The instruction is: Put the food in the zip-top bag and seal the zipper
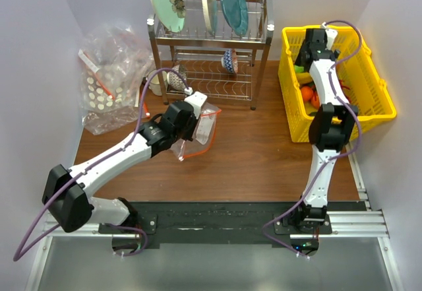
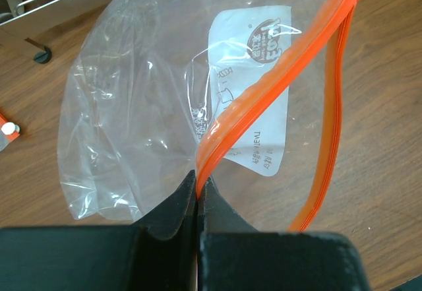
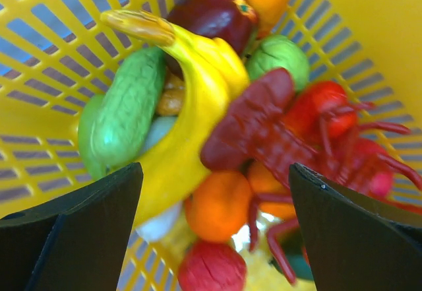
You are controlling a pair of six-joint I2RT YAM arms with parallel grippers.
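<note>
A clear zip top bag (image 2: 145, 106) with an orange zipper lies on the wooden table, its mouth spread apart. Pinched at one edge of the orange zipper (image 2: 257, 96), my left gripper is shut on the bag's rim. Through the film a white printed label (image 2: 254, 126) shows. Over the yellow basket (image 1: 310, 129), my right gripper stands open, with nothing held between its fingers. Below it lie a banana (image 3: 191, 113), a cucumber (image 3: 128, 106), an eggplant (image 3: 214, 24), a dark red crayfish or lobster (image 3: 264, 132), an orange (image 3: 219, 205) and other toy foods.
A metal dish rack (image 1: 210, 40) with plates and bowls stands at the back centre. Crumpled plastic packaging (image 1: 112, 83) lies at the back left. Bare table (image 1: 257, 159) extends between the bag and the basket.
</note>
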